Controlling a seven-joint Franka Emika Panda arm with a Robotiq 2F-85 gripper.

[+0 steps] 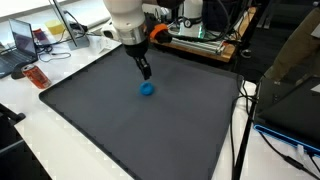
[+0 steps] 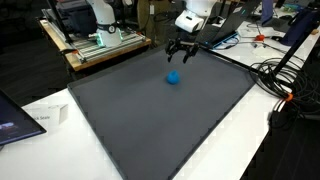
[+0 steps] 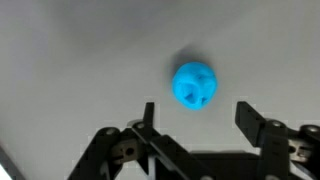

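Observation:
A small round blue object (image 1: 147,89) sits alone on the dark grey table. From above, in the wrist view, the blue object (image 3: 194,86) has a darker dent or opening in its top and lies just beyond my fingertips. My gripper (image 1: 145,70) is raised a little above and behind it, not touching. The fingers stand apart, one finger (image 3: 149,116) on either side of the frame's middle, with nothing held between them. In the second exterior view the gripper (image 2: 183,47) hovers behind the blue object (image 2: 173,77).
Bare table surface (image 1: 120,120) surrounds the blue object. At the back left stand an orange-red can (image 1: 37,76) and a laptop (image 1: 22,45), off the dark surface. Black cables (image 2: 285,85) run along one side of the table.

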